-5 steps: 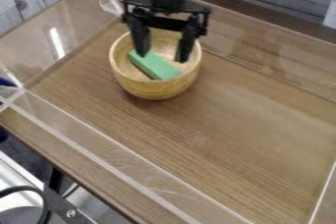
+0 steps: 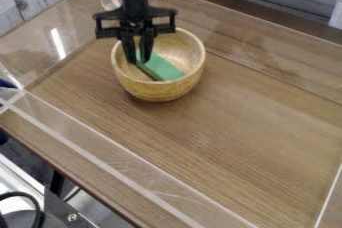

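A round tan bowl [image 2: 185, 87] stands on the wooden table, left of and above the centre of the view. In it lies a green block [image 2: 163, 70], slanting down to the right. My gripper [image 2: 135, 47] is over the bowl's left part, its dark fingers pointing down at the block's upper-left end. Nothing shows clearly between the fingers; whether they touch the block I cannot tell.
The wooden table [image 2: 241, 152] is clear to the right and in front of the bowl. Dark areas show beyond the table's edge at the lower left, and a pale grey wooden wall at the top corners.
My gripper has moved left and down, from above the bowl's back to over its left part at the block's end. The bowl and block look much the same.
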